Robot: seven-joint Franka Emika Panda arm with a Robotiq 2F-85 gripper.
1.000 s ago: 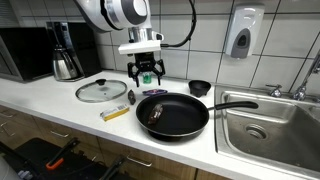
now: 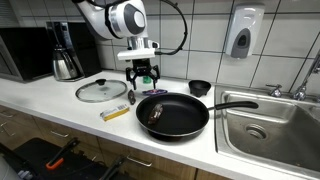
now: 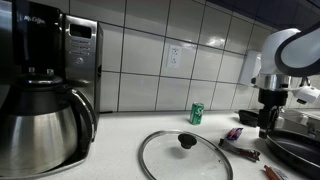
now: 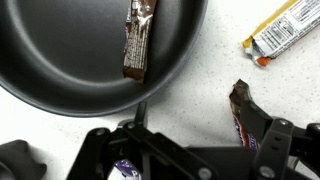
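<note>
My gripper (image 2: 138,87) hangs open over the counter, left of the black frying pan (image 2: 184,128), with nothing held between its fingers. In the wrist view, a dark-wrapped bar (image 4: 239,103) lies on the counter, partly hidden by the right finger. Another brown bar (image 4: 139,38) rests inside the pan. A yellow-wrapped bar (image 4: 287,28) is on the counter beyond the gripper. A purple-wrapped piece (image 4: 126,168) is mostly covered by the gripper's left side; in the second exterior view, a purple wrapper (image 3: 233,133) stands out near the wall.
A glass lid (image 2: 100,91) and a coffee maker (image 3: 45,110) are to the left. Near the wall are a green can (image 3: 196,114) and a small black bowl (image 2: 199,88). The pan's handle (image 2: 236,105) reaches toward the sink (image 2: 270,128).
My gripper has come down a little and slightly left, staying open. The pan, bars and lid are where they were.
</note>
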